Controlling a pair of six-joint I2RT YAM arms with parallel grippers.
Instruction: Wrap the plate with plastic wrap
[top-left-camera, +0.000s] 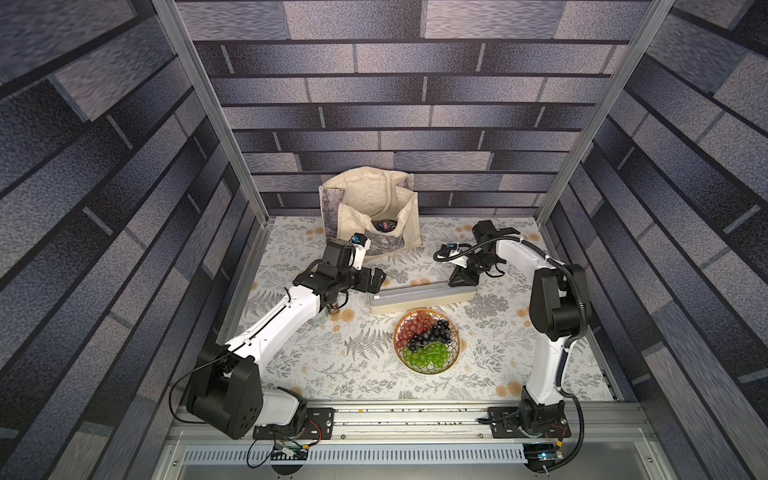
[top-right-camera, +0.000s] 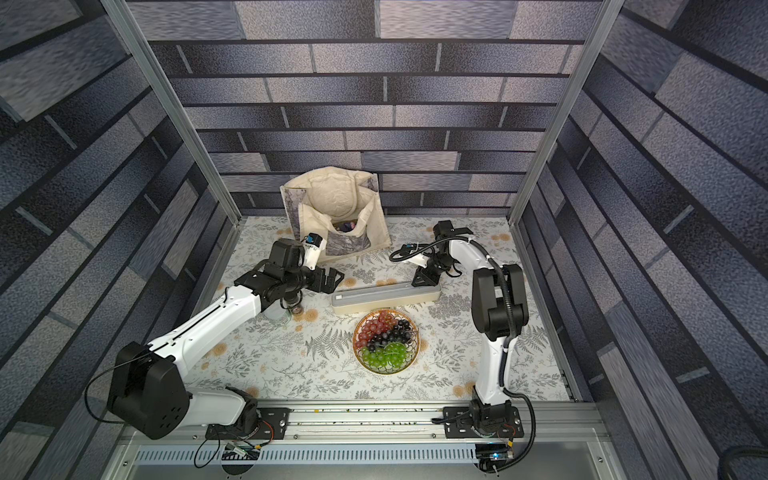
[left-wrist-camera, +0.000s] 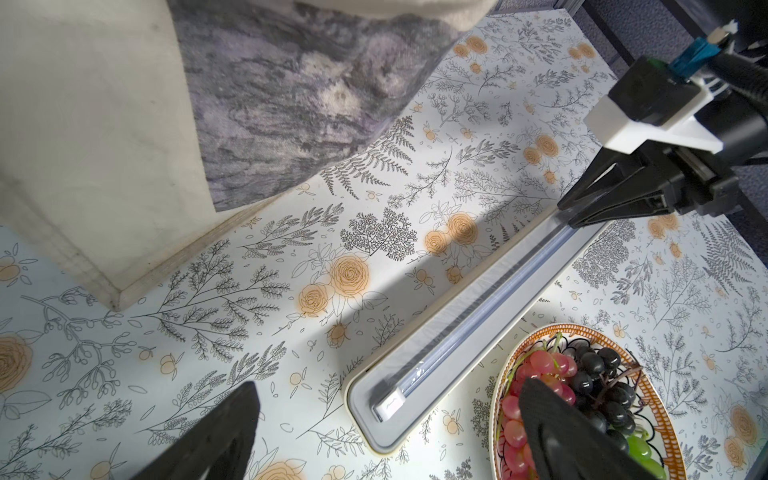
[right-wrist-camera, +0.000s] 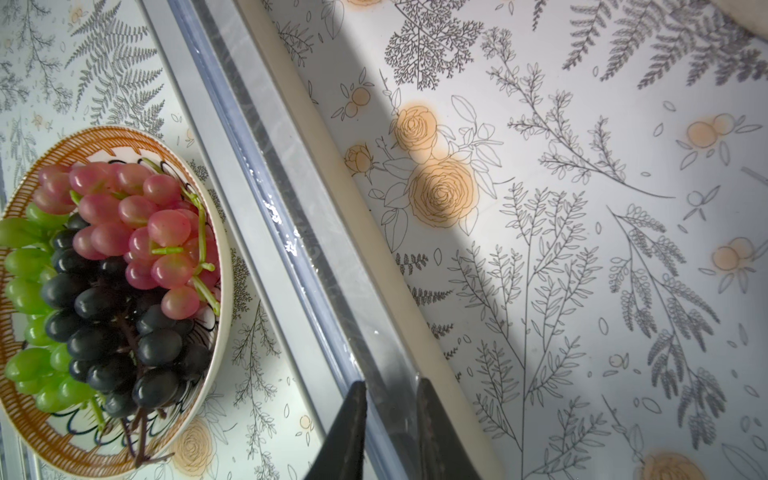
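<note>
The long pale plastic wrap dispenser (left-wrist-camera: 472, 336) lies across the table behind the plate, film showing along its grey top. A round plate (right-wrist-camera: 228, 320) with an orange woven rim bears red, black and green grapes (top-left-camera: 426, 340). Over the dispenser's right end is my right gripper, its fingers part open, low over the top; whether they touch the film I cannot tell. My left gripper is open with nothing between its fingers, just off the dispenser's left end.
A cream cloth bag (top-left-camera: 369, 212) stands open at the back, behind the left gripper. A small dark object (top-right-camera: 293, 304) sits under the left arm, partly hidden. Bare tablecloth lies left and right of the plate.
</note>
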